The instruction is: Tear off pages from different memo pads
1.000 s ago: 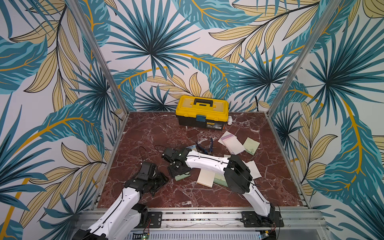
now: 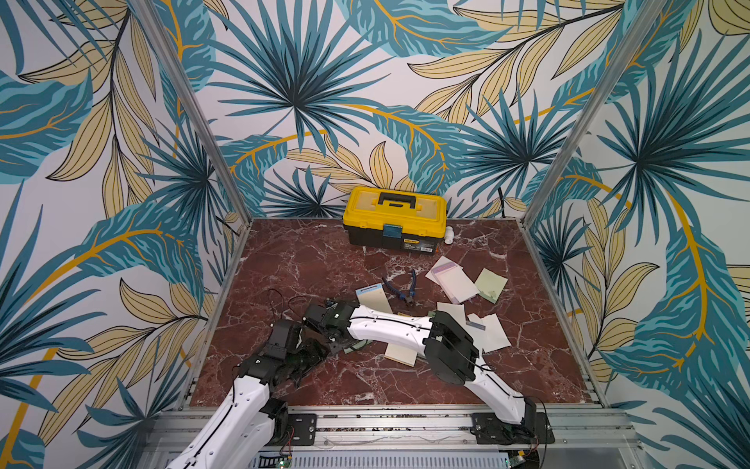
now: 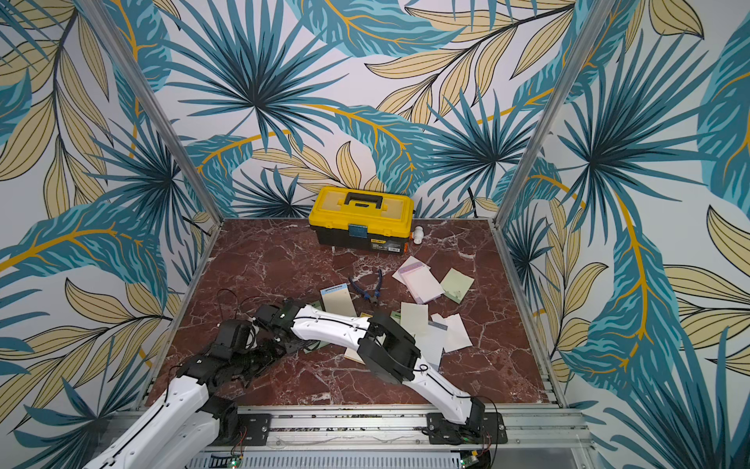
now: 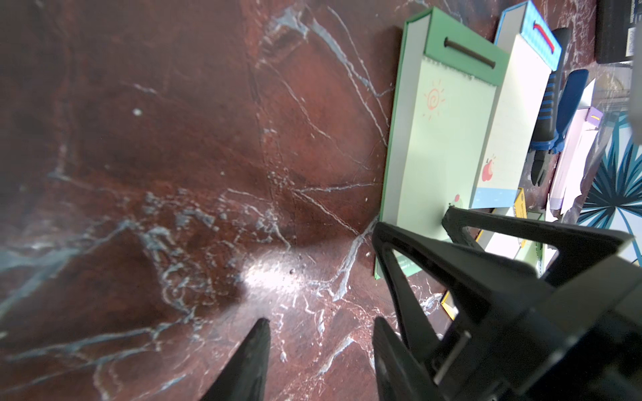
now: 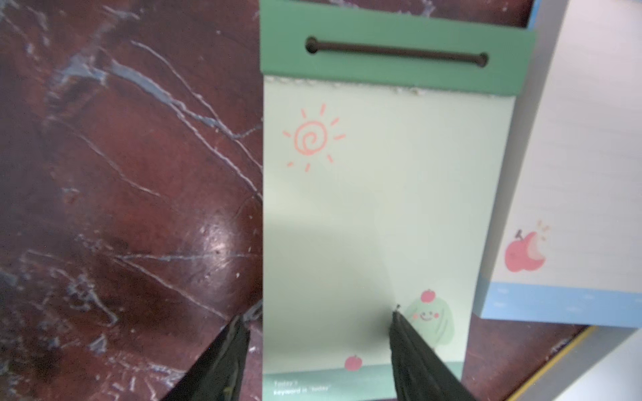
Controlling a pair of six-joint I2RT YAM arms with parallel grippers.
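Note:
A green-bound memo pad with a sun and fruit drawing lies on the table, partly hidden under my right arm in the top views. My right gripper hangs over its lower part, fingers apart, one beside the left edge and one over the page. Beside it lies a blue-bound pad; a pink pad is farther back right. My left gripper is open above bare table, just left of the right gripper, nothing between its fingertips.
A yellow toolbox and white bottle stand at the back. Pliers lie mid-table. Loose papers and pads cover the right. The left table is mostly clear apart from cables.
My right arm has moved leftward and toward the left gripper, uncovering more of the blue-bound pad. My left arm has shifted slightly. The pads appear unmoved.

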